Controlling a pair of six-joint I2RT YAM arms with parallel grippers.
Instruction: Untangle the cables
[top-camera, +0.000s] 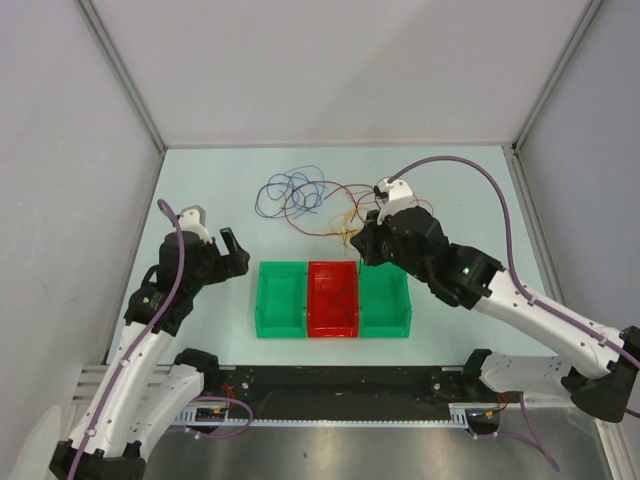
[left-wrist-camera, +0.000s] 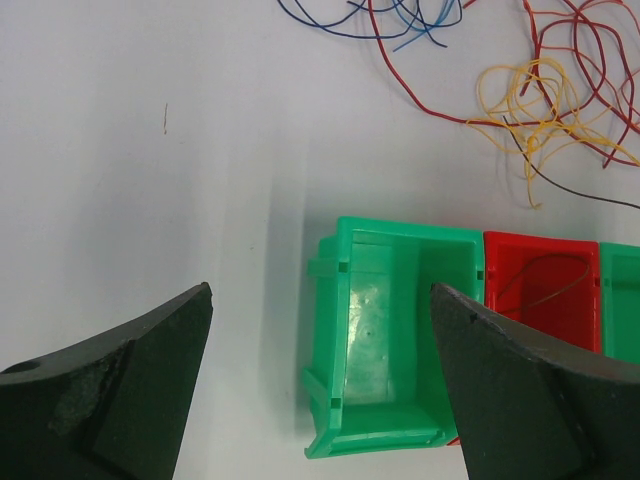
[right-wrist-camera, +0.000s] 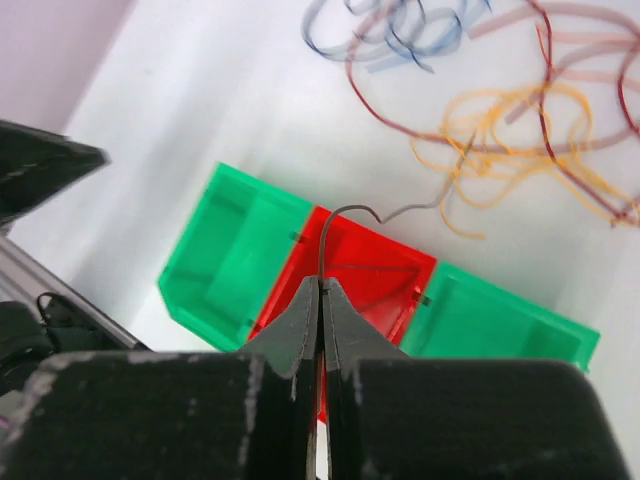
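A thin black cable (right-wrist-camera: 335, 218) rises to the fingertips of my right gripper, which is shut on it. In the left wrist view, part of the black cable (left-wrist-camera: 570, 188) lies by the yellow cable (left-wrist-camera: 540, 125), and another part crosses the red bin (left-wrist-camera: 560, 300). The yellow tangle overlaps the red cables (left-wrist-camera: 590, 60). Blue cable (top-camera: 290, 192) lies in loops at the back left, with a red strand running across it. My left gripper stands open and empty, left of the bins.
A green bin (top-camera: 282, 263) on the left and another green bin (top-camera: 408, 325) on the right flank the red one, side by side. Bare table (top-camera: 210, 330) shows around the left gripper and at the far right.
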